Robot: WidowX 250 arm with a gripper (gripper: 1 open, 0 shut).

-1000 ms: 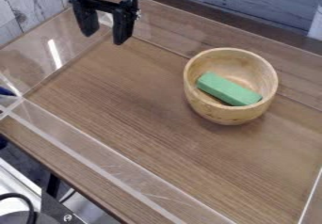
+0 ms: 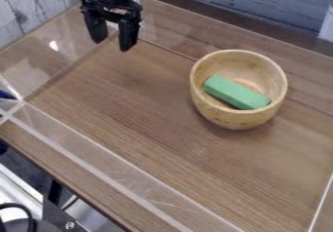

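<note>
A black robot arm with a gripper (image 2: 112,26) is at the top left, over the back of the wooden table; its fingers point down, and the gripper is open with nothing visible between them. A round wooden bowl (image 2: 211,109) sits at the right of the table, holding a green rectangular block (image 2: 237,93). The gripper is well to the left of and behind the bowl, apart from it.
The middle and front of the wooden table (image 2: 156,168) are bare. Wooden plank walls (image 2: 240,7) run along the back. A dark blue object and a black cable lie at the left edge.
The gripper has moved down, toward the bottom of the view, and looks smaller. The bowl and the green block have stayed where they were.
</note>
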